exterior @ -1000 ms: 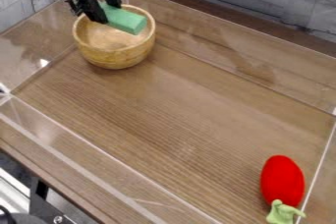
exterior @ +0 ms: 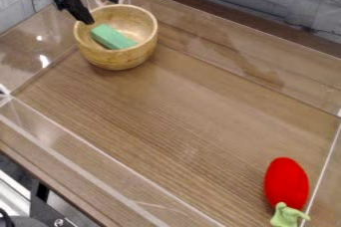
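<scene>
A wooden bowl [exterior: 131, 52] sits at the upper left of the table, with a green block [exterior: 112, 36] lying inside it. My black gripper [exterior: 83, 2] is at the top left, above the bowl's back-left rim, open and apart from the block. A red object with a green top [exterior: 286, 185], like a strawberry or similar toy, lies at the lower right.
The wooden table [exterior: 186, 131] is clear across its middle and upper right. A grey wall or edge runs along the upper left.
The green block went from held high in the bowl's right part to lying in the bowl. My gripper let go and moved up and left, away from it.
</scene>
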